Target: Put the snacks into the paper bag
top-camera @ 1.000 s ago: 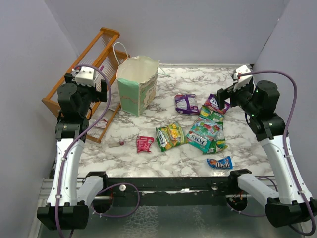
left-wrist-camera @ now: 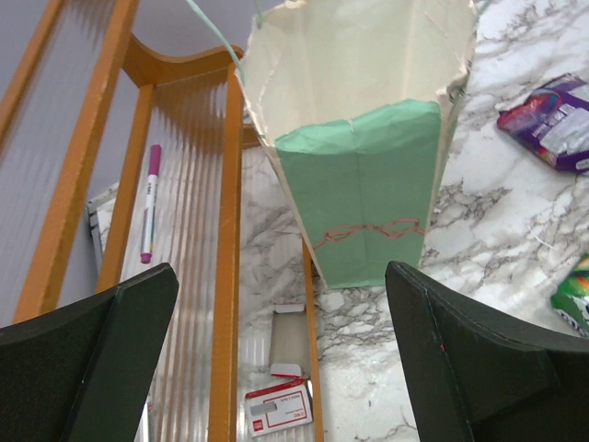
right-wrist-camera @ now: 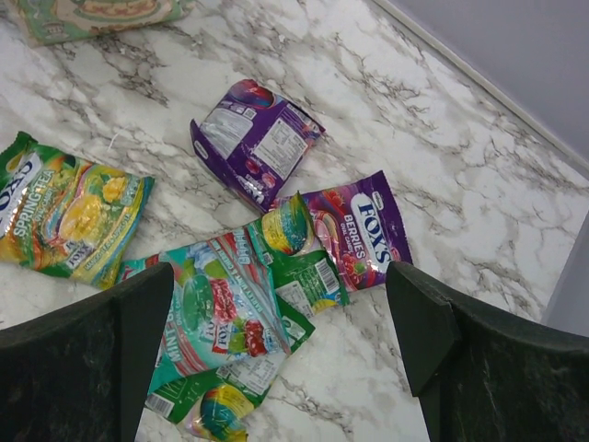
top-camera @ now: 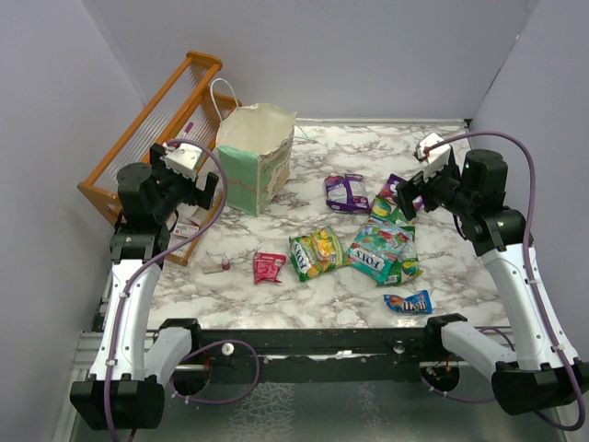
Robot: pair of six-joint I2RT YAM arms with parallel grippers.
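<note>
The paper bag [top-camera: 242,180], cream with a green panel, stands upright with its mouth open at the back left. My left gripper [top-camera: 184,175] is open and empty beside it; the bag [left-wrist-camera: 363,198] fills the upper middle of the left wrist view. Several snack packs lie flat: two purple packs [top-camera: 347,192] [right-wrist-camera: 357,228], a yellow-green Fox's pack [top-camera: 317,252], a teal pack [top-camera: 375,250] over green packs [top-camera: 403,267], a red pack [top-camera: 268,267] and a blue pack [top-camera: 408,302]. Over the right-hand packs hangs my open, empty right gripper [top-camera: 411,191].
A wooden rack [top-camera: 138,124] leans behind and left of the bag, close to my left arm. Small items, including a pink-capped pen [left-wrist-camera: 150,203], lie around it. Grey walls close off the sides and back. Bare marble [top-camera: 294,313] shows at the front.
My left gripper has moved right and slightly forward, toward the bag. The right gripper has shifted a little left and down over the packs. The snacks and bag have stayed put.
</note>
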